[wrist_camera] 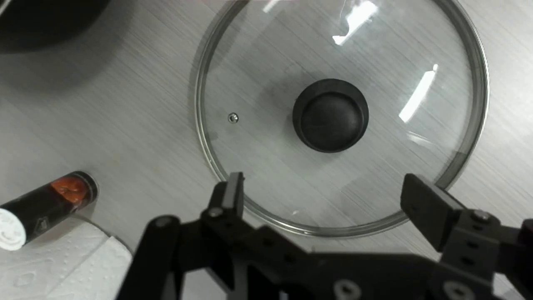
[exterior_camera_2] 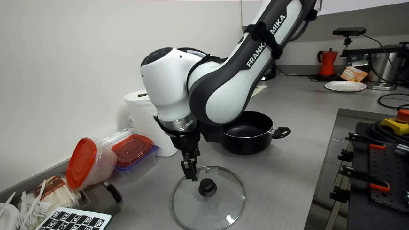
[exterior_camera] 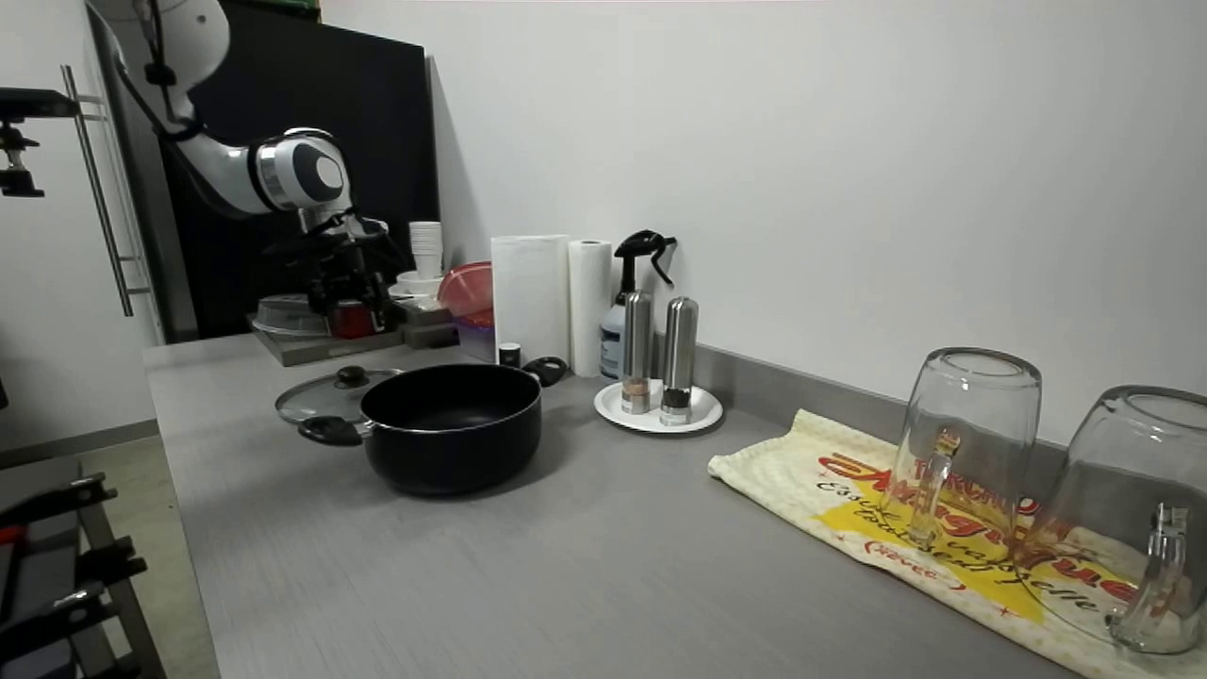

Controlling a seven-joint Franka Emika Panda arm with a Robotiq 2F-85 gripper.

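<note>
A round glass lid [wrist_camera: 280, 175] with a metal rim and a black knob [wrist_camera: 330, 116] lies flat on the counter. Above it my gripper stands open, its fingers [wrist_camera: 417, 205] wide apart with nothing between them. In the wrist view the knob appears beyond the fingertips, clear of both. From the second exterior view, the gripper [exterior_camera_2: 193, 179] hangs over the lid's back edge, beside the knob [exterior_camera_2: 207, 186]. Close to the lid stands a black pot [exterior_camera: 453, 458], uncovered and empty as far as shows, with two side handles.
A small dark shaker [wrist_camera: 55, 205] and paper towels [wrist_camera: 70, 260] are near the lid. Plastic tubs with red lids [exterior_camera_2: 134, 149] line the wall. Two mills on a white plate [exterior_camera: 707, 417] and upturned glass mugs [exterior_camera: 973, 453] stand farther along. The counter's front [exterior_camera: 373, 600] is bare.
</note>
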